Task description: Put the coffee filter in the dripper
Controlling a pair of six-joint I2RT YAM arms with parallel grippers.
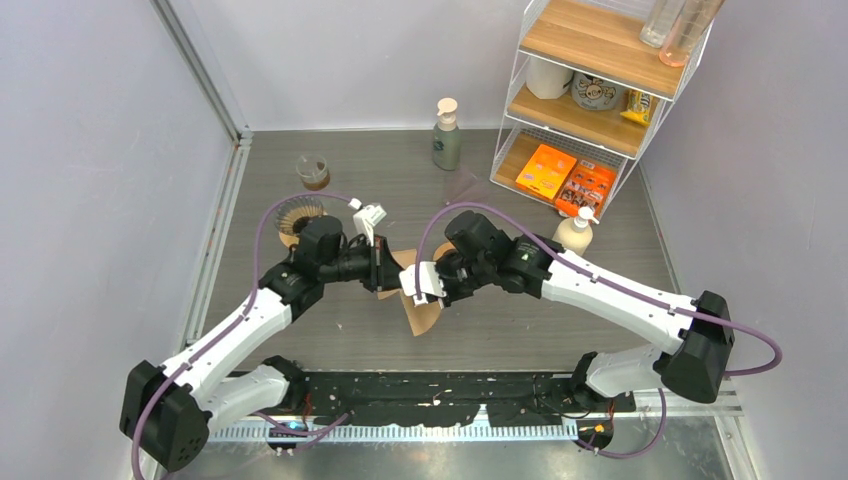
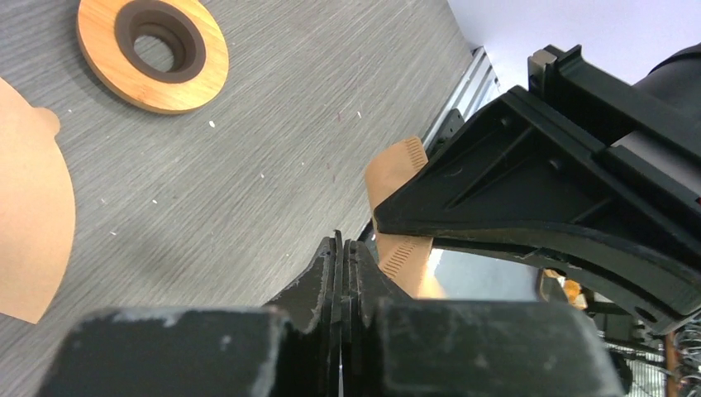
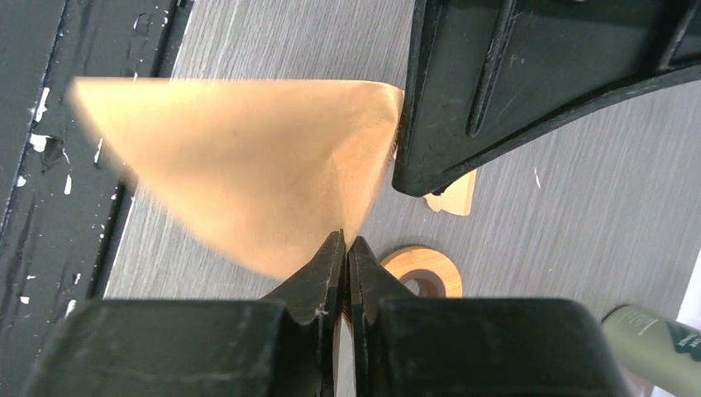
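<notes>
In the top view both grippers meet over the table's middle. My right gripper is shut on a tan coffee filter [image 3: 248,157], which fans out flat in the right wrist view. My left gripper is shut, its tips beside the held filter's crimped edge in the left wrist view; nothing clearly shows between them. Another piece of filter paper [image 2: 29,207] lies on the table near a wooden ring [image 2: 202,74]. The ribbed dripper [image 1: 297,212] stands at the left back, partly behind the left arm.
A glass [image 1: 313,172], a green pump bottle [image 1: 446,148] and a cream bottle [image 1: 573,235] stand around the arms. A wire shelf [image 1: 590,40] with boxes and cups fills the back right. The table's front middle is clear.
</notes>
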